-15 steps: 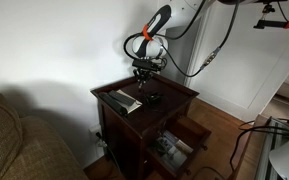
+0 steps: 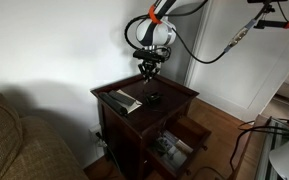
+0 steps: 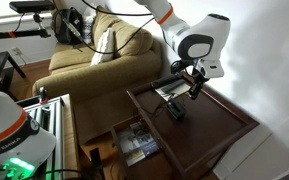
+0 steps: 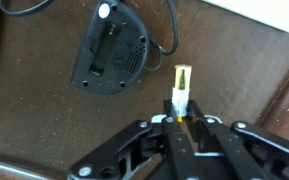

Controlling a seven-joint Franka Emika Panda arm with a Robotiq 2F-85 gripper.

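My gripper is shut on a slim white-and-gold piece, which sticks out past the fingertips; what it is exactly I cannot tell. In the wrist view, a black device with a long open recess lies up and to the left, apart from the held piece. Exterior view 1 has the gripper over the dark cabinet top, behind the black device. From the other side, exterior view 2 also has the gripper above the cabinet, close to the device.
A white flat item lies on the cabinet top beside a dark long object. Below, a drawer stands pulled out with things inside. A black cable runs near the device. The right part of the cabinet top is bare.
In exterior view 1 the arm and gripper have shifted to the right over the last second. The device, white item and drawer look unmoved.
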